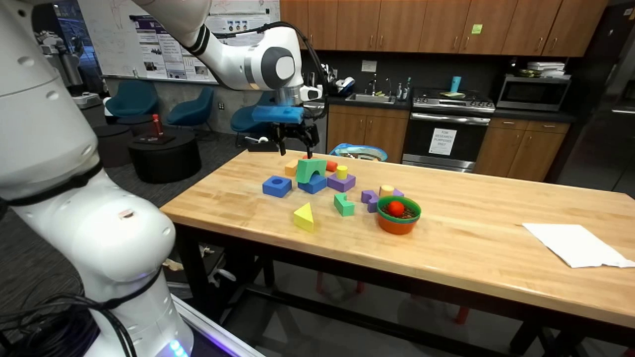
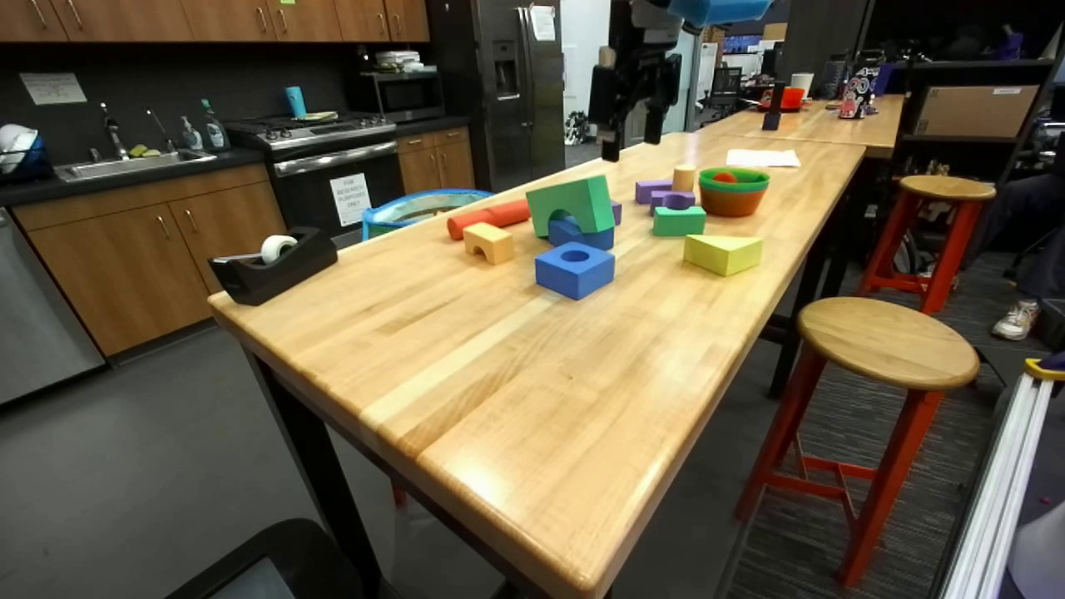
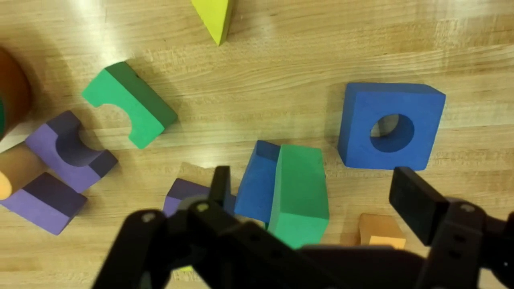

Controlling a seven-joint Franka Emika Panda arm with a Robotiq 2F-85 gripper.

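Observation:
Above the far side of the blocks my gripper (image 1: 295,152) hangs open, with nothing held. From the wrist view, its fingertips stand wide apart over a green arch block (image 3: 304,188), which leans on a blue block (image 3: 260,180). A square blue block with a round hole (image 3: 424,127) lies beside them, and an orange arch (image 2: 489,241) is close by. A green notched block (image 3: 144,108), a yellow wedge (image 2: 723,254) and purple notched blocks (image 3: 62,149) are spread around. A purple block (image 1: 341,182) bears a yellow cylinder (image 1: 342,172). Behind the green arch lies a red cylinder (image 2: 489,218).
An orange bowl with a green rim (image 1: 397,225) holds a red ball (image 1: 396,208) near the purple blocks. White paper (image 1: 574,244) lies to the right. A black tape dispenser (image 2: 274,268) stands at the table's corner. Much of the wooden tabletop (image 2: 479,389) is bare.

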